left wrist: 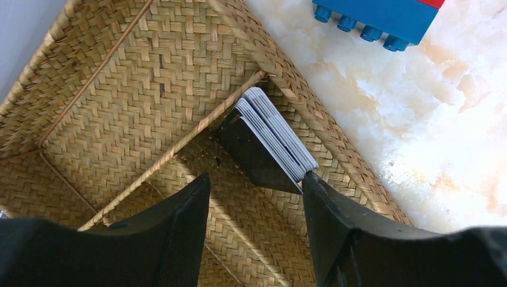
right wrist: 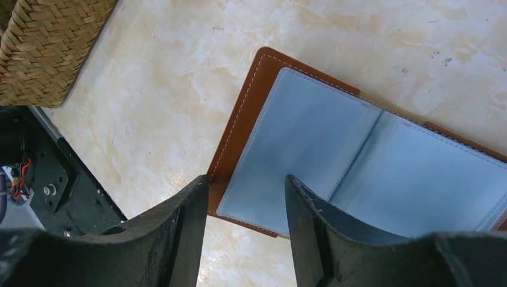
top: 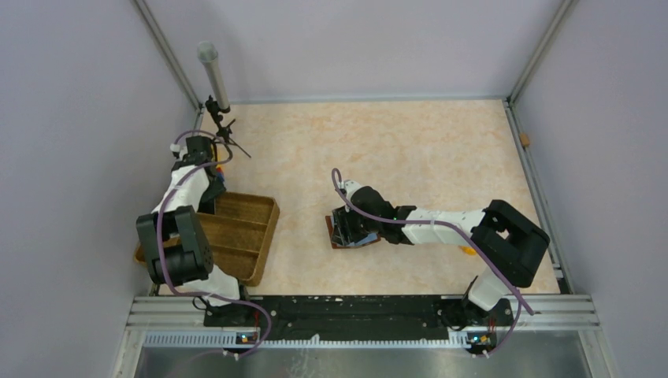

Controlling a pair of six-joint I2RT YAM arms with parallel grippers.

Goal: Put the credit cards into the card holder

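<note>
A stack of credit cards [left wrist: 269, 137], pale edges and a dark face, lies tilted in a compartment of the woven basket [top: 268, 236]. My left gripper is open over it, with its right fingertip at the stack's lower end. The card holder [right wrist: 299, 137], brown with clear sleeves, lies open on the table. My right gripper is open over its left part, with nothing seen between the fingers.
Blue-and-red toy bricks [left wrist: 370, 18] lie beside the basket. A microphone stand [top: 220, 118] stands at the back left. The rest of the back of the table [top: 425, 142] is clear.
</note>
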